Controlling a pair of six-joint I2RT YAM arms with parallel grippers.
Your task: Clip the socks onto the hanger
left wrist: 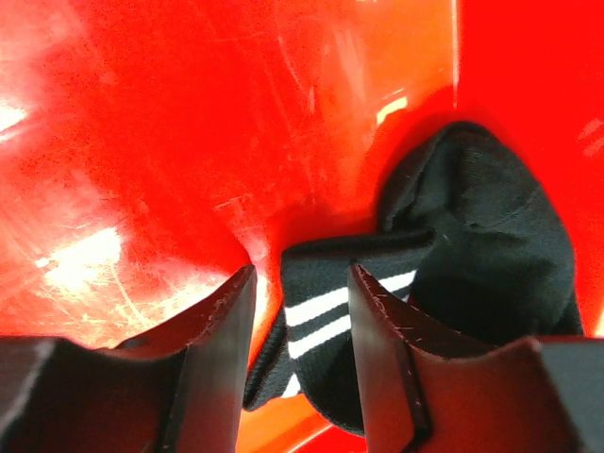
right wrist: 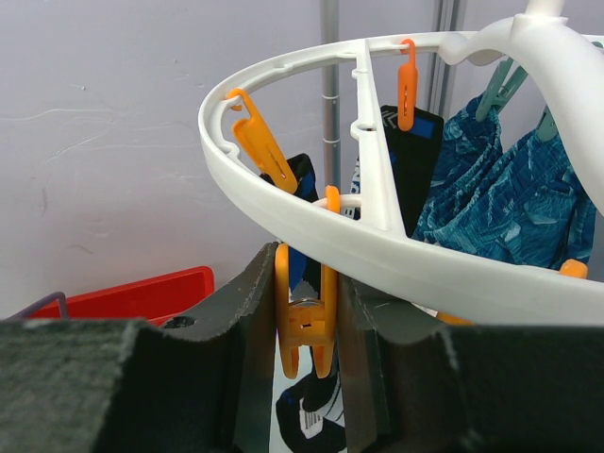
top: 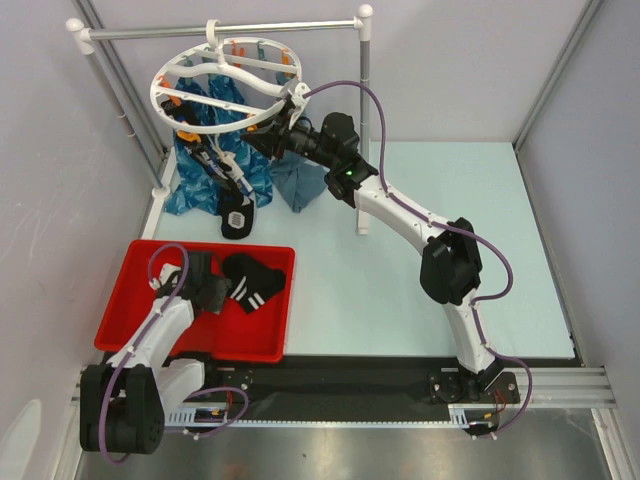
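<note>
A black sock (top: 254, 280) with two white stripes lies crumpled in the red bin (top: 289, 310). In the left wrist view, my left gripper is partly open above the striped cuff (left wrist: 321, 316), which shows between and beyond its fingers; I see no grip on it. At the white round hanger (top: 160, 100), my right gripper is shut on an orange clip (right wrist: 307, 326) hanging from the rim. Dark patterned socks (top: 237, 215) hang beneath the ring near other orange clips (right wrist: 266, 146).
Blue cloths (top: 205, 170) hang from the far side of the ring. A metal rack (top: 364, 200) carries the hanger, its post close to my right arm. Pale blue-green table (top: 480, 230) is clear on the right.
</note>
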